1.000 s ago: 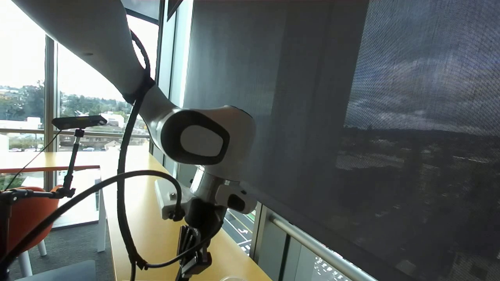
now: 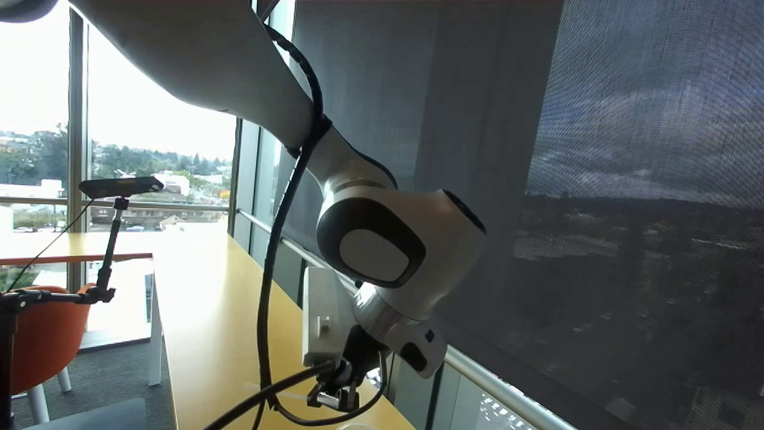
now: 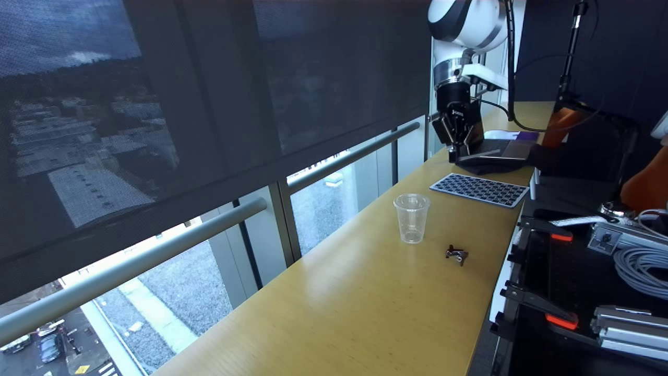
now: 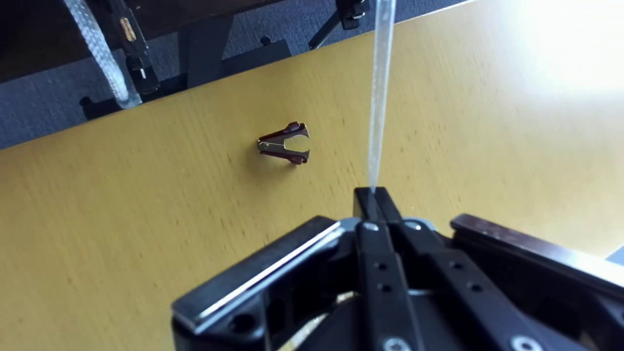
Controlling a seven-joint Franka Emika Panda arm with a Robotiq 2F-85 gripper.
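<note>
In the wrist view my gripper is shut, and a thin translucent stick [image 4: 380, 87] runs up from between its fingertips. Exterior view 2 has the gripper [image 3: 455, 151] at the far end of the table, tilted beyond the clear plastic cup [image 3: 412, 219]. That cup stands upright and looks empty. Nearer the table's right edge lies a small dark red staple remover [image 3: 457, 254]; the wrist view shows this staple remover [image 4: 284, 144] lying apart from the gripper. From exterior view 1 the gripper [image 2: 336, 398] is partly covered by cables.
A flat dark grid-patterned panel [image 3: 480, 189] lies beyond the cup, with a laptop [image 3: 508, 149] behind it. The window rail [image 3: 350, 162] runs along one side. Clamps [image 3: 543, 229] line the opposite edge. The near part of the table is bare.
In exterior view 1 the arm has swung to the right. Its wrist has turned and tilted, so the gripper points differently, and the cable loop has shifted with it.
</note>
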